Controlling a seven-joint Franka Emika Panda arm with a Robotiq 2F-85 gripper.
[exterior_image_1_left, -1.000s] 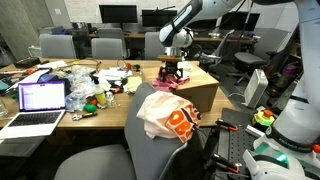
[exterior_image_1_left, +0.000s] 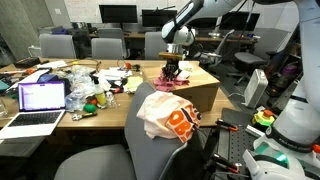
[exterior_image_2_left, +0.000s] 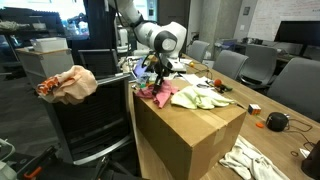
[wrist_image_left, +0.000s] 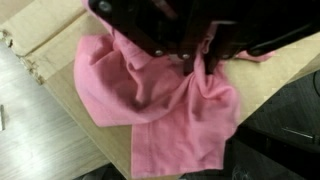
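A pink cloth (wrist_image_left: 165, 110) lies bunched on top of a cardboard box (exterior_image_2_left: 190, 145), part of it spread over the box's edge in the wrist view. My gripper points down at the cloth and is shut on a gathered fold of it. Exterior view 2 shows the pink cloth (exterior_image_2_left: 157, 96) on the near left of the box top, beneath the white arm (exterior_image_2_left: 165, 40). From exterior view 1, the cloth (exterior_image_1_left: 166, 82) looks small and partly hidden behind the arm; the fingertips are too small to make out there.
Beside the pink cloth lies a pale yellow cloth (exterior_image_2_left: 204, 97). A white cloth (exterior_image_2_left: 250, 157) lies on the table beside the box. Another cloth, orange and white (exterior_image_1_left: 168, 113), drapes over the chair back. A laptop (exterior_image_1_left: 40, 105) and clutter cover the long table.
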